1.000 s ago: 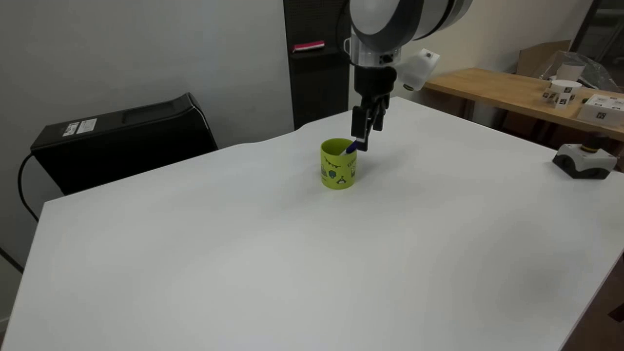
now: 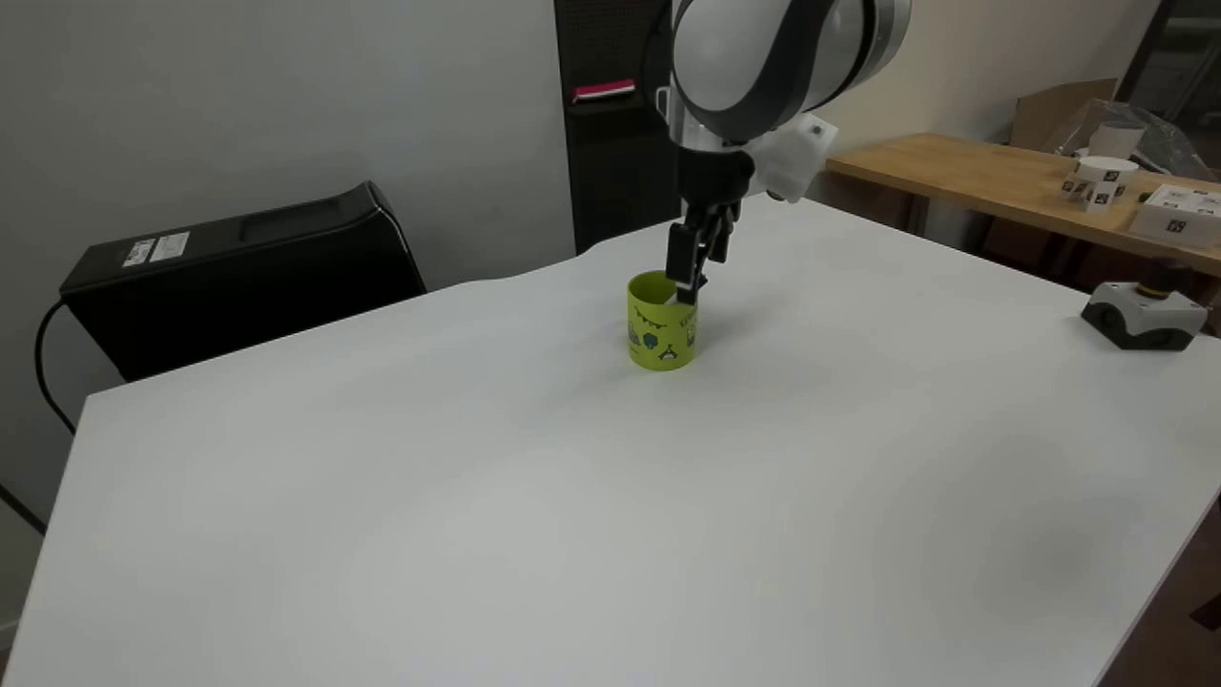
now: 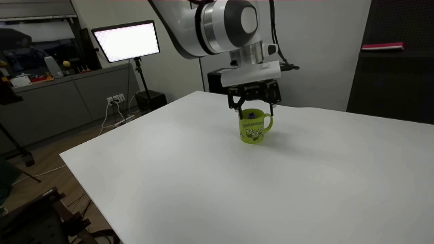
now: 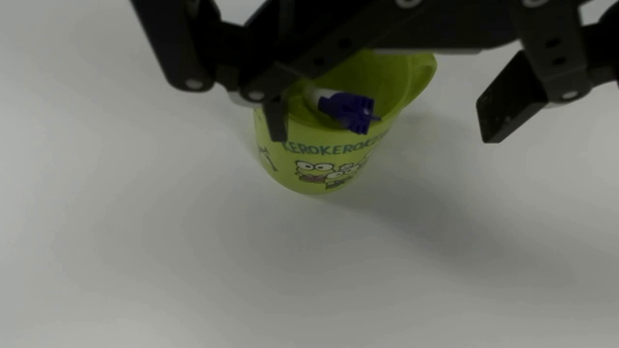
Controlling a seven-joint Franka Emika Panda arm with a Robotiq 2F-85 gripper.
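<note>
A yellow-green mug (image 2: pixel 661 332) with cartoon prints stands upright on the white table, its handle (image 3: pixel 268 122) to the right in exterior view 2. Leaning inside it is a white marker with a blue-purple end (image 4: pixel 349 110) that pokes up at the rim. My gripper (image 3: pixel 256 115) is open at the mug's top. One finger (image 4: pixel 276 120) overlaps the mug's left edge in the wrist view; whether it touches cannot be told. The other finger (image 4: pixel 505 104) is out to the right, past the handle. Nothing is gripped between them.
The white table (image 2: pixel 481 492) is mostly bare, with wide free room in front of the mug. A grey and black button box (image 2: pixel 1145 311) sits at its right edge in exterior view 1. A black case (image 2: pixel 246 275) stands behind the table.
In exterior view 1 my gripper has shifted left, closer over the mug. Its fingers now cover the marker's blue end, which showed before. The mug has not moved.
</note>
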